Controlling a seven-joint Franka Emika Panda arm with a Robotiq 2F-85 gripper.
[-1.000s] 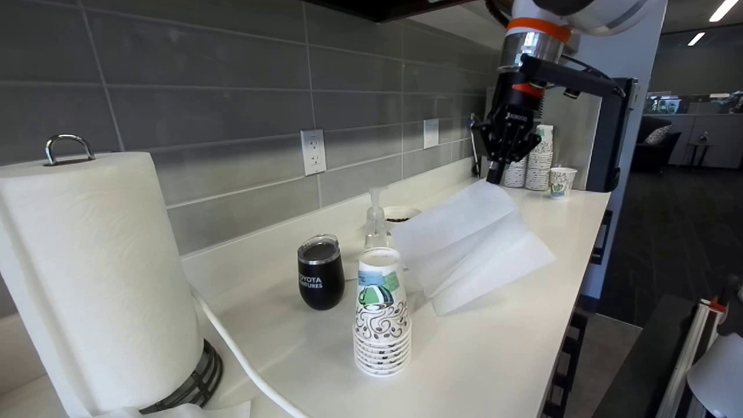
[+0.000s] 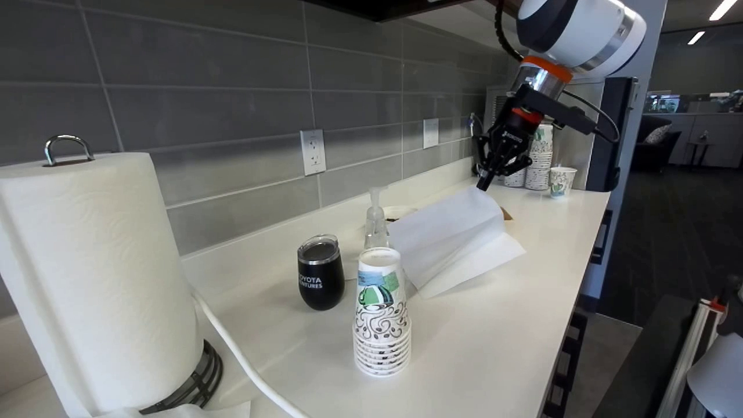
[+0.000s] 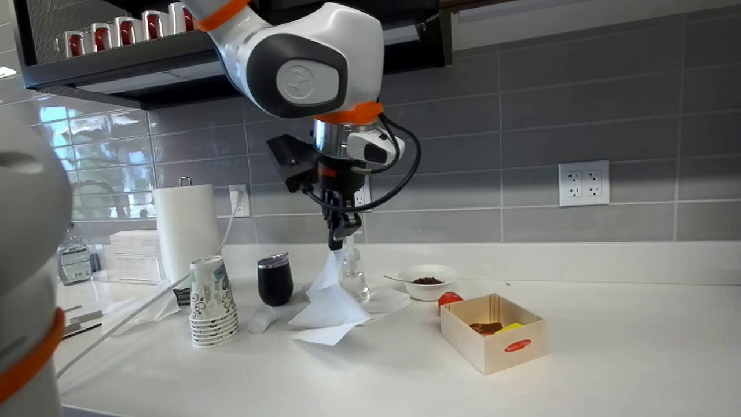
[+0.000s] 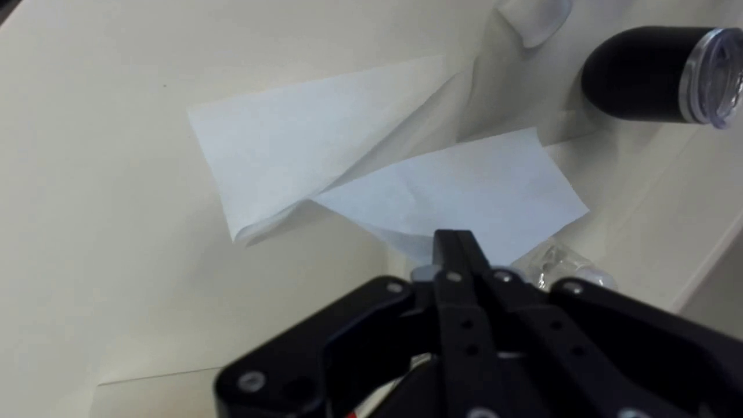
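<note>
A white paper sheet point(image 2: 449, 233) hangs from my gripper point(image 2: 482, 182), which is shut on its upper edge. In exterior view 2 the sheet point(image 3: 326, 306) drops in folds from the gripper point(image 3: 336, 246), its lower part spread on or just above the counter. From the wrist view, the sheet point(image 4: 473, 188) runs out from under the gripper, creased across its middle. The thin edge between the fingertips is mostly hidden.
A clear pump bottle point(image 3: 352, 271) stands close behind the sheet. Nearby are a black tumbler point(image 2: 321, 273), stacked paper cups point(image 2: 381, 313), a white bowl point(image 3: 444, 275) and a wooden box point(image 3: 493, 354). Left is a paper towel roll point(image 2: 97, 278). Counter at the right is clear.
The gripper has tilted and shifted slightly left in exterior view 1. The sheet's lower corner has drawn back up and left, and its shape is more folded.
</note>
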